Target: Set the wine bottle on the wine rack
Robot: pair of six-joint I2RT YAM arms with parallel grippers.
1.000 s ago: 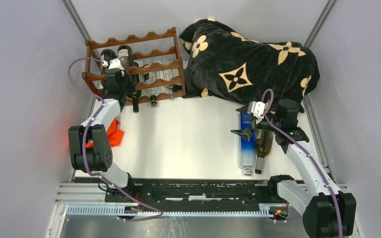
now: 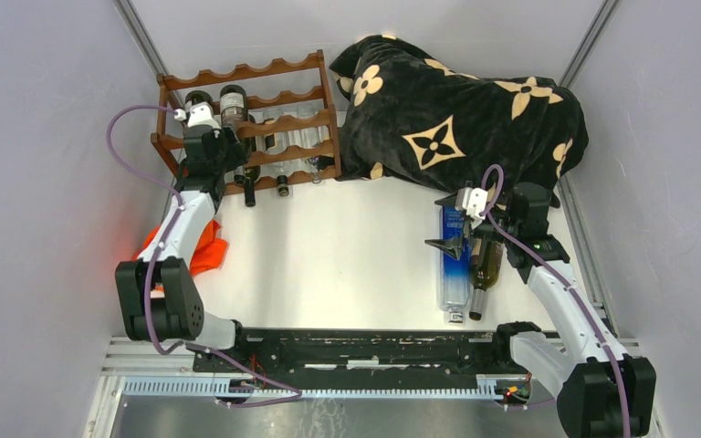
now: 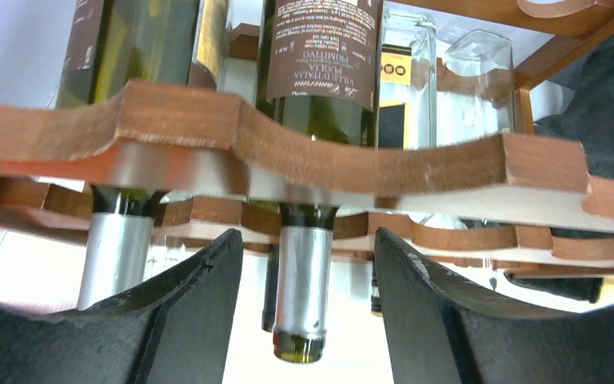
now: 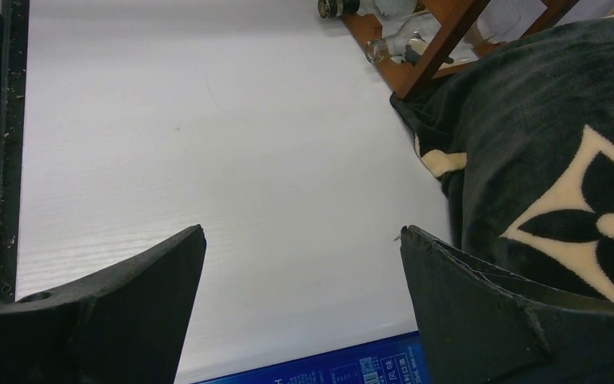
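Note:
The wine bottle [image 3: 320, 64], dark green with a brown label, rests on the wooden wine rack [image 3: 416, 168]. Its silver neck [image 3: 302, 280] sticks out below the front rail. In the left wrist view my left gripper is open, one finger on either side of that neck with gaps showing. From above, the left gripper covers the neck, while the bottle's base [image 2: 233, 96] shows on the upper rail. On the right, my open right gripper has nothing between its fingers and stands above a blue bottle [image 2: 455, 274].
Another green bottle [image 3: 120, 72] lies in the rack just left. Clear glass bottles [image 2: 306, 137] occupy slots to the right. A dark patterned cushion [image 2: 456, 109] lies beside the rack. An orange cloth [image 2: 208, 251] lies under the left arm. The central white table [image 2: 347, 255] is clear.
The left gripper has moved leftward. The bottle stays in the rack. The right arm looks unmoved.

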